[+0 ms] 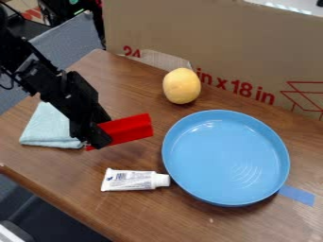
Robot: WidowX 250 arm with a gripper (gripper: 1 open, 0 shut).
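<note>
My black gripper [91,129] is at the left of the table, shut on a red box-shaped object [127,129] that sticks out toward the blue plate. A folded light-blue cloth [45,129] lies under and behind the gripper. A white tube [134,180] lies below the red object, left of the plate. The blue plate [225,157] rests on the right, and a yellow round object [182,85] sits toward the back.
A cardboard box [252,47] stands along the back of the wooden table [151,216]. Blue tape [296,195] is beside the plate. The table's front-left edge drops to a dark area.
</note>
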